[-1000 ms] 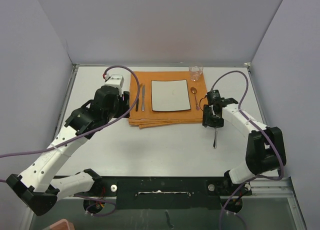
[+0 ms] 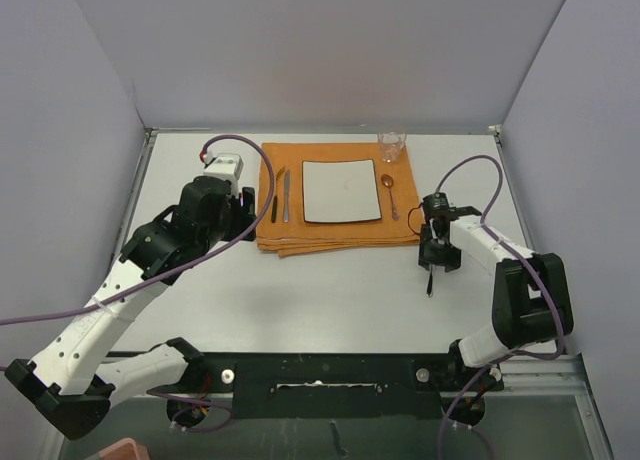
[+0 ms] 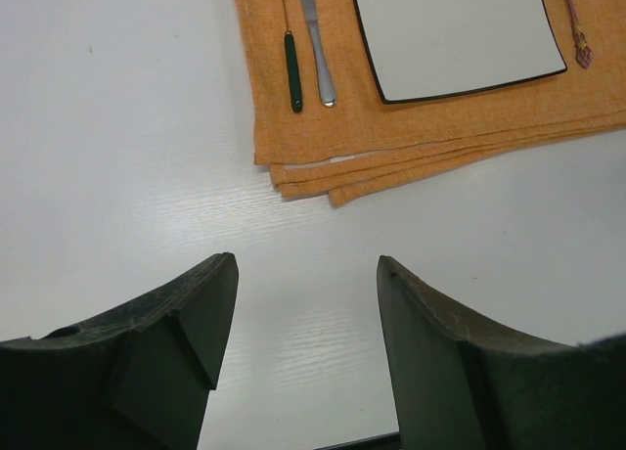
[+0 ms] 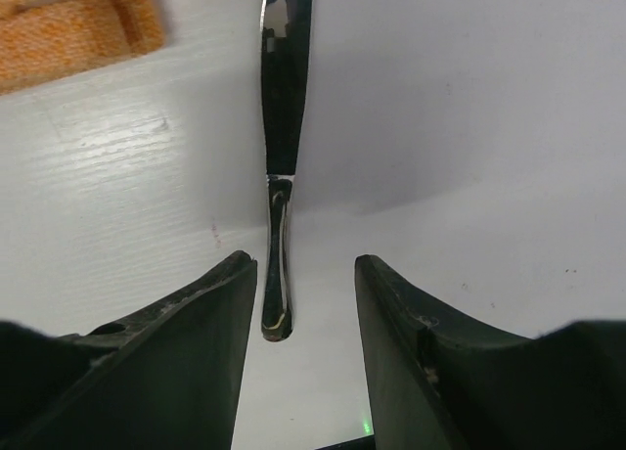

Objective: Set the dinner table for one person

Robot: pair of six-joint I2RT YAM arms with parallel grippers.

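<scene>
An orange placemat (image 2: 334, 235) lies at the back centre with a white square plate (image 2: 341, 190), a dark-handled utensil (image 3: 293, 76) and a silver knife (image 3: 322, 67) at its left and a spoon (image 2: 389, 184) at its right. A glass (image 2: 391, 145) stands at its back-right corner. Another knife (image 4: 279, 127) lies on the bare table right of the mat, beneath my right gripper, which is open with nothing between its fingers. My left gripper hangs over the table at the mat's front left, open and empty.
The white tabletop (image 2: 300, 300) is clear in front of the placemat. Grey walls stand at the back and sides, and a dark front edge runs along the table's near side.
My right gripper has shifted slightly to the right, covering more of the loose knife. My left gripper has moved slightly left.
</scene>
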